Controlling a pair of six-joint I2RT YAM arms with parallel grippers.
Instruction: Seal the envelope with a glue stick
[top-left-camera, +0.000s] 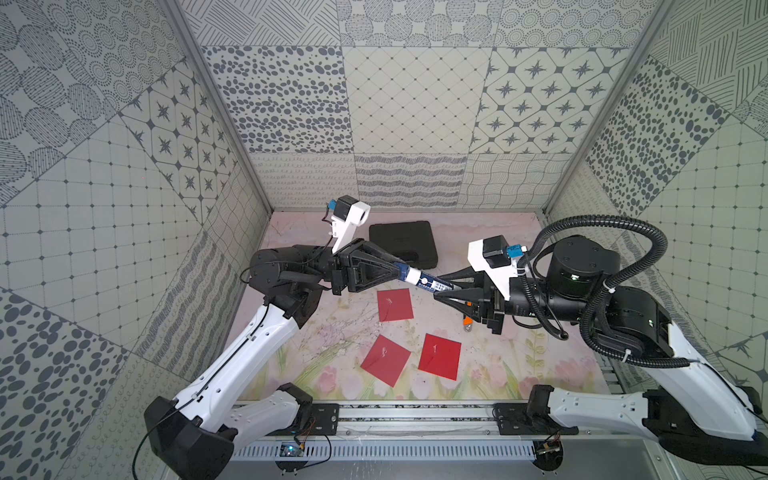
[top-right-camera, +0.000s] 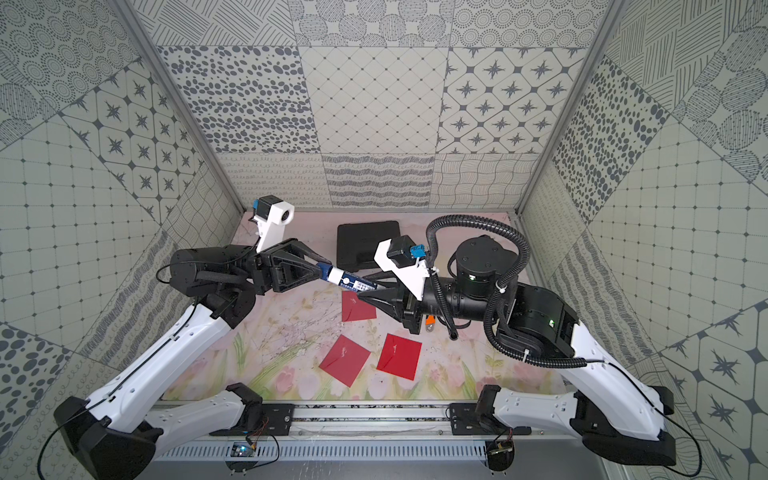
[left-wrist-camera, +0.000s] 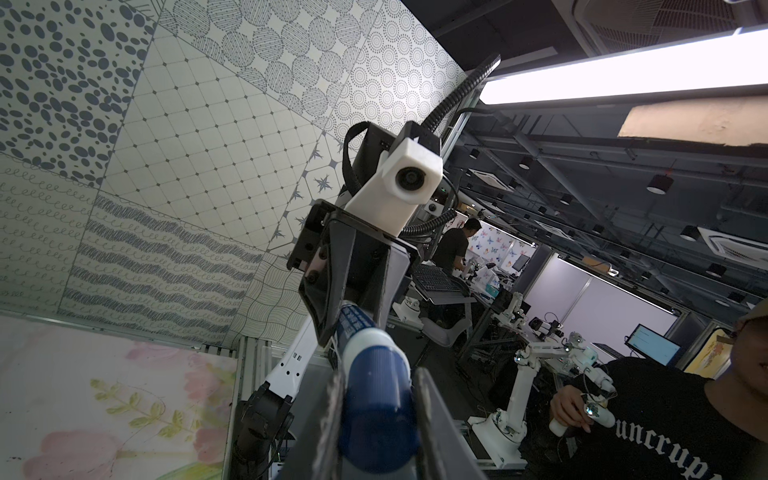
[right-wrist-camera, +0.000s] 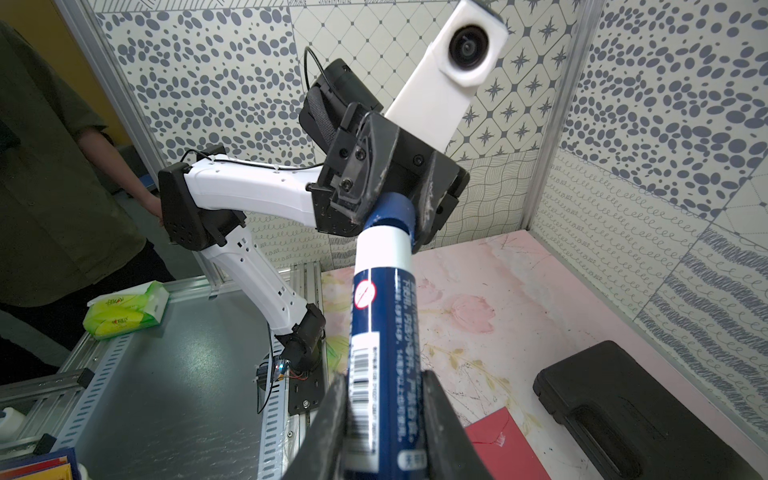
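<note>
A dark blue glue stick (right-wrist-camera: 384, 352) with a white band is held level above the table, my right gripper (top-left-camera: 444, 292) shut on its body. Its blue cap (left-wrist-camera: 377, 408) is on the end toward my left gripper (top-left-camera: 398, 270), whose fingers sit either side of it; whether they grip it is unclear. On the table below lie three red envelopes: one at the back (top-left-camera: 394, 304), two nearer the front (top-left-camera: 385, 360).
A black case (top-left-camera: 402, 240) lies at the back middle. An orange-handled object (top-left-camera: 468, 322) is partly hidden beneath my right gripper. The table's left and right sides are mostly clear.
</note>
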